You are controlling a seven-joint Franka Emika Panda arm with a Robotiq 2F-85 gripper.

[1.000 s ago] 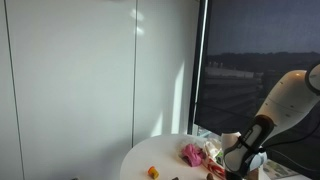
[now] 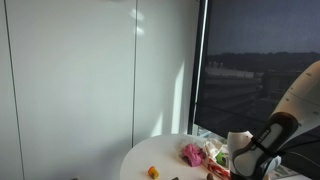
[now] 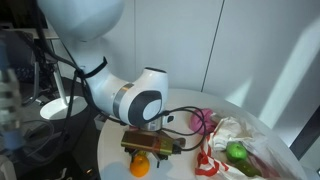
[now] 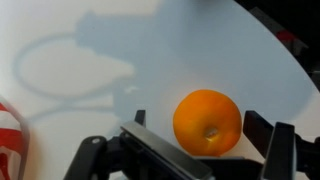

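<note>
An orange (image 4: 208,122) rests on the white table and shows between the two fingers of my gripper in the wrist view. The fingers stand apart, with space on the orange's left and a narrow gap to its right. In exterior view 2 the gripper (image 3: 152,144) hangs just above and behind the orange (image 3: 139,165), near the table's front edge. Exterior view 1 shows a small orange fruit (image 2: 153,172) at the bottom; the gripper's tips are hard to make out there.
A white and red bag (image 3: 215,160) with a green item (image 3: 236,152) lies on the right of the table. Behind it sits a pink object (image 3: 203,120). A red-and-white piece (image 4: 8,140) edges into the wrist view at left. Bare table surrounds the orange.
In exterior view 1 the arm has shifted slightly to the right and its upper part sits a little lower. The orange fruit and the bag have stayed put.
</note>
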